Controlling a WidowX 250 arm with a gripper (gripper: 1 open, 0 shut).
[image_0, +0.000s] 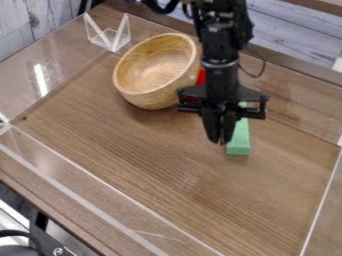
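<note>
The black arm comes down from the top with its gripper (217, 124) low over the table, just left of a green block (239, 141) that lies on the wood surface. Its fingertips stand beside the block's left side; I cannot tell whether they touch it or how far apart they are. A red round object (202, 77) is mostly hidden behind the arm.
A wooden bowl (147, 72) sits at the back left of the wooden table (120, 180). A clear plastic item (110, 32) lies farther left at the back. The front and right of the table are free.
</note>
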